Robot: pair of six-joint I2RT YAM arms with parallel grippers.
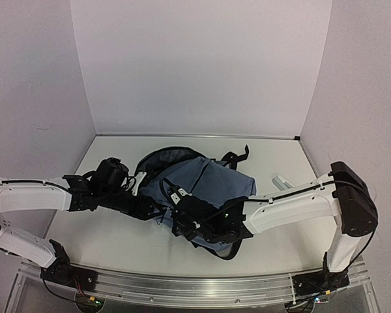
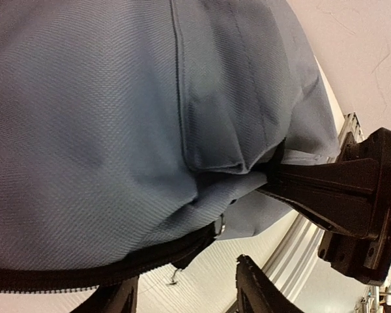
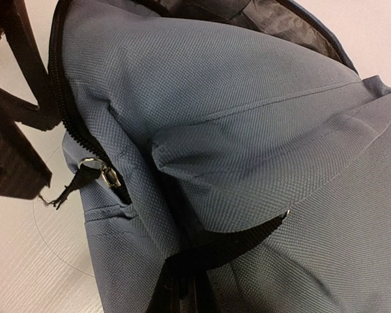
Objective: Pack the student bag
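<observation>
A blue-grey backpack (image 1: 212, 181) lies on the table, its main compartment gaping at the upper left and showing a dark lining (image 3: 247, 23). At its near side my right gripper is shut on the bag's fabric beside the small front pocket. My left gripper is open at the bag's left edge. A metal zipper slider (image 2: 220, 225) with a short black pull tab (image 2: 194, 251) hangs at the end of the black zipper (image 2: 91, 270), just ahead of the left fingers (image 2: 251, 283) and apparently ungripped.
A small white object (image 1: 281, 182) lies right of the bag, behind the right forearm. The two grippers sit very close together at the bag's near left. Bare table (image 1: 98, 241) shows at the front left.
</observation>
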